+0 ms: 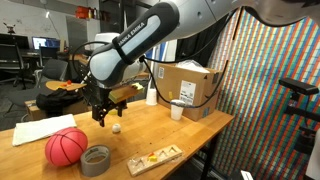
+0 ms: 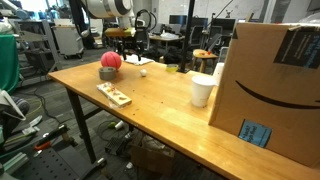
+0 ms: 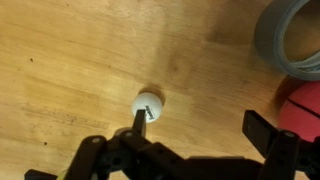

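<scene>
A small white ball (image 3: 147,106) rests on the wooden table, close to the left finger in the wrist view. In exterior view 1 the same white ball (image 1: 116,128) is right of a grey tape roll (image 1: 96,160). My gripper is open over the table, its fingers wide apart and the white ball showing between them, at the left fingertip. From the side, the gripper (image 1: 107,114) hangs above the tabletop near the ball. A red ball (image 3: 304,110) is partly hidden behind the right finger, below the tape roll (image 3: 270,35).
A wooden tray (image 1: 154,159) with small pieces lies near the table's front edge. A white cup (image 2: 202,90) and a large cardboard box (image 2: 265,90) stand at the other end. White paper (image 1: 43,130) lies behind the red ball. The middle of the table is free.
</scene>
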